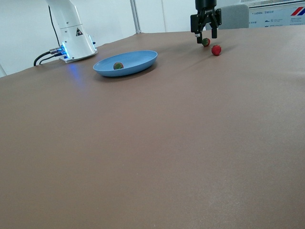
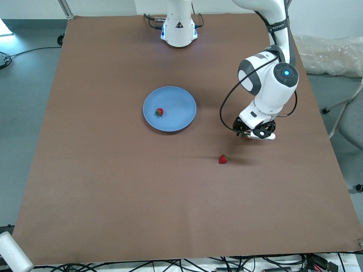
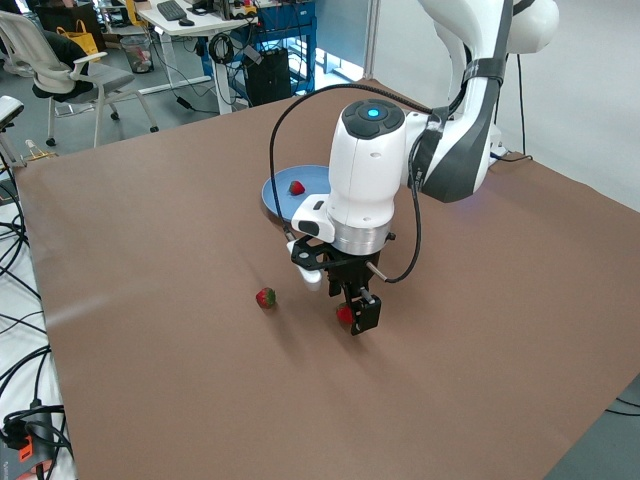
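My black gripper [image 1: 207,36] hangs low over the brown table, its fingers apart. A strawberry [image 1: 206,42] [image 3: 344,314] lies just at its fingers; in the left view it is mostly hidden under the gripper. A second strawberry [image 2: 223,159] [image 1: 216,50] [image 3: 265,298] lies loose a little toward the table's front in the left view. A blue plate [image 2: 170,122] [image 1: 143,62] holds another strawberry [image 2: 159,112] [image 3: 297,188], left of the gripper in the left view.
My white base [image 2: 179,31] stands at the back of the table [image 2: 170,209]. The front and left of the tabletop are bare. Cables run along the outside of its edge.
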